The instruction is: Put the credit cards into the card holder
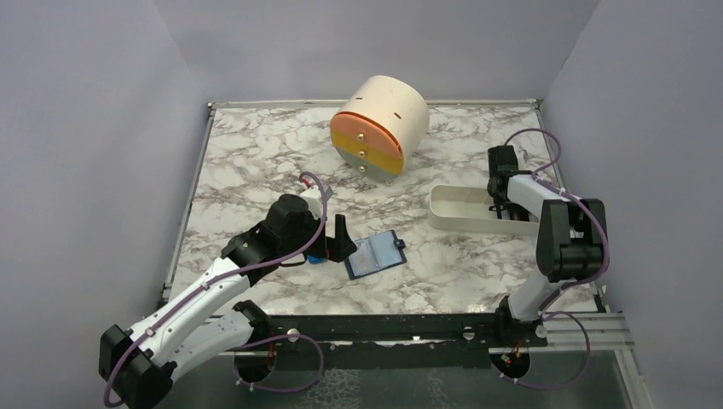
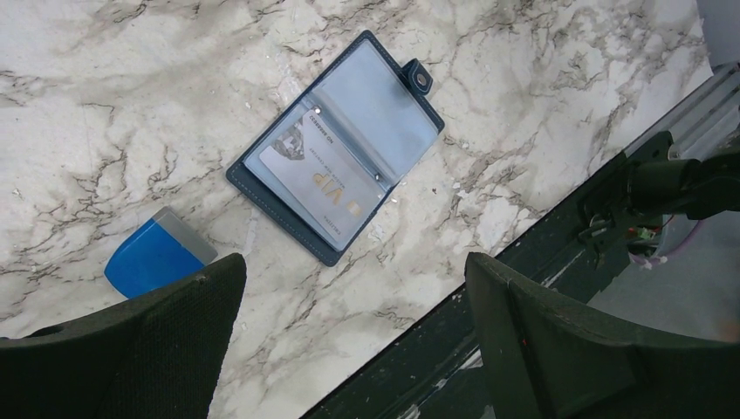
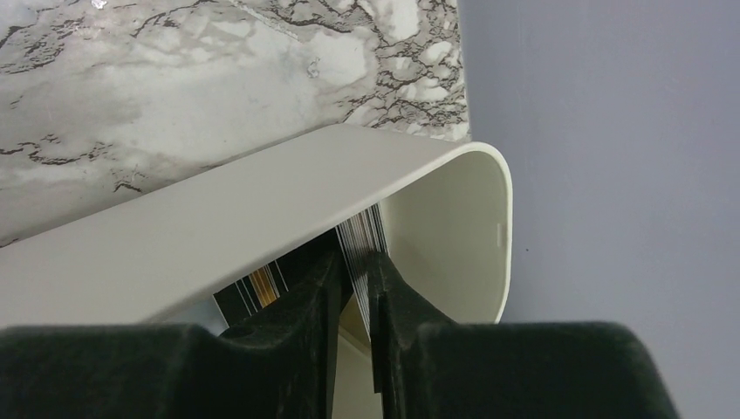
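Note:
The navy card holder (image 1: 375, 254) lies open near the front middle; in the left wrist view a VIP card (image 2: 314, 179) shows in one of its clear sleeves. My left gripper is open above the table beside it, nothing between its fingers. My right gripper is down inside the cream tray (image 1: 452, 221) at the right, part open, at a row of thin cards (image 3: 358, 231) standing on edge; whether any is held between its fingertips I cannot tell. More cards, dark and orange (image 3: 262, 284), stand left of the fingers, partly hidden.
A blue object (image 2: 153, 257) lies left of the card holder. A cream cylinder with coloured drawer fronts (image 1: 379, 119) stands at the back middle. The right wall is close beside the tray. The table's left back and middle are largely clear.

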